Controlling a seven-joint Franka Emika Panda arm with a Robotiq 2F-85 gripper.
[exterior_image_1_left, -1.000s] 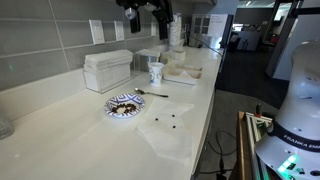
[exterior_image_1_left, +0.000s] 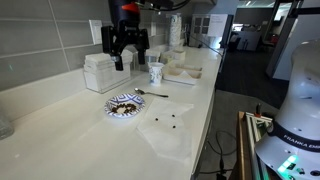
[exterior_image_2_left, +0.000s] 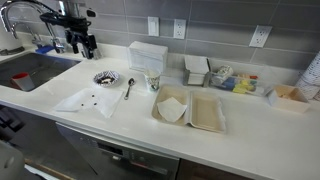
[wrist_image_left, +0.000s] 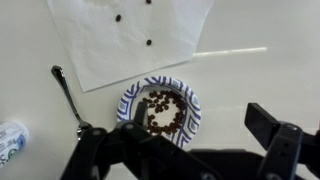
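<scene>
My gripper is open above the counter, with nothing between its fingers. In the first exterior view the gripper (exterior_image_1_left: 130, 62) hangs in the air over the far side of the bowl. A bowl (exterior_image_1_left: 113, 105) with a blue-and-white patterned rim stands on the white counter. Small brown pieces (wrist_image_left: 160, 103) lie inside it; the left finger covers part of its lower side in the wrist view. A sheet of white paper (wrist_image_left: 105, 60) lies flat beside it, carrying several dark bits (wrist_image_left: 149, 42). Left of the bowl in the wrist view rests a metal spoon (wrist_image_left: 66, 92).
A white patterned cup (exterior_image_1_left: 156, 74) stands past the spoon, and a white box (exterior_image_2_left: 148, 56) is against the tiled wall. Trays (exterior_image_2_left: 207, 112) and small containers occupy the counter farther along. Bare counter (exterior_image_1_left: 60, 140) lies on the near side of the bowl.
My gripper has come down and leftward in the first exterior view, toward the bowl. Bowl, paper and spoon stay where they were.
</scene>
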